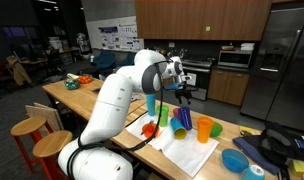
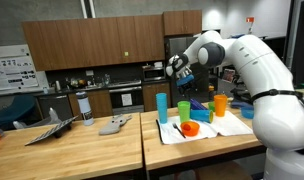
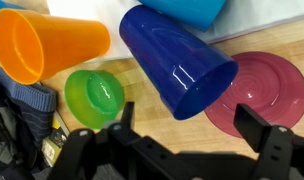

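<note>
My gripper is open, with nothing between its fingers. In the wrist view a dark blue cup (image 3: 170,55) lies on its side just beyond the fingertips, its mouth toward the gap. A pink-red plate (image 3: 277,85) rests to its right, partly covered by a finger. An orange cup (image 3: 57,42) lies at the upper left, with a green bowl (image 3: 92,97) below it. Part of a light blue cup (image 3: 189,8) shows at the top edge. In exterior view 1 the gripper (image 1: 183,97) hangs above the dark blue cup (image 1: 185,117).
Around the white sheet (image 1: 187,158) stand an orange cup (image 1: 204,128), a tall blue cup (image 1: 151,103) and a red-orange bowl (image 2: 190,128). Blue bowls (image 1: 235,160) sit near the front right. The wooden table's left part (image 2: 82,150) is mostly clear. A kitchen is behind the table.
</note>
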